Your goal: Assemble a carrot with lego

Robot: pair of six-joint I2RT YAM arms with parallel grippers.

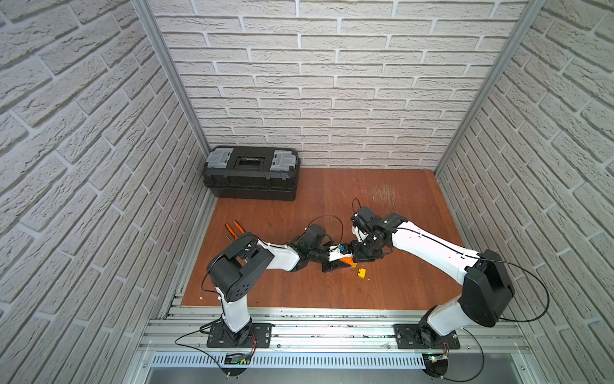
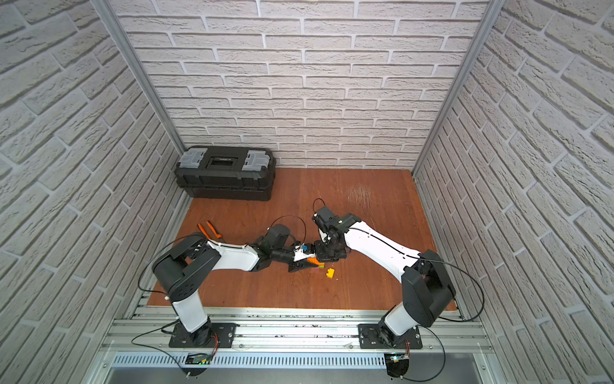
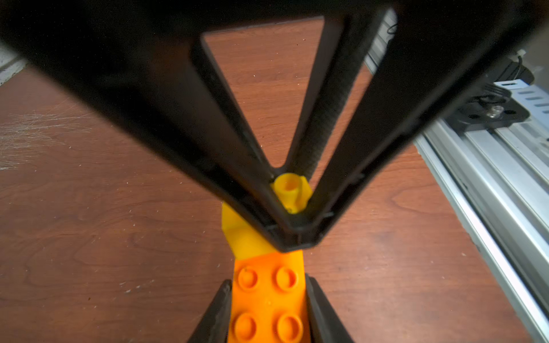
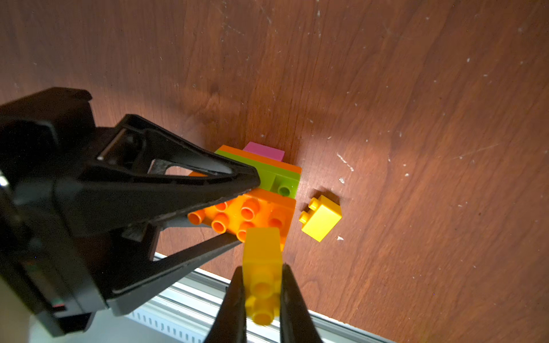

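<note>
In the right wrist view, my left gripper (image 1: 342,259) is shut on an orange brick assembly (image 4: 263,208) with green (image 4: 277,177) and pink (image 4: 263,149) layers. My right gripper is shut on a yellow brick (image 4: 262,251), held against the orange studs at the assembly's end; whether it is seated cannot be told. In the left wrist view, the right gripper's black fingers cover part of that yellow brick. A loose yellow brick (image 4: 322,218) lies on the table beside the assembly.
A black toolbox (image 1: 249,185) stands at the back left. Orange-handled pliers (image 2: 211,230) lie at the left, partly behind the left arm. The table's back right is clear, and a metal rail (image 1: 300,311) runs along the front edge.
</note>
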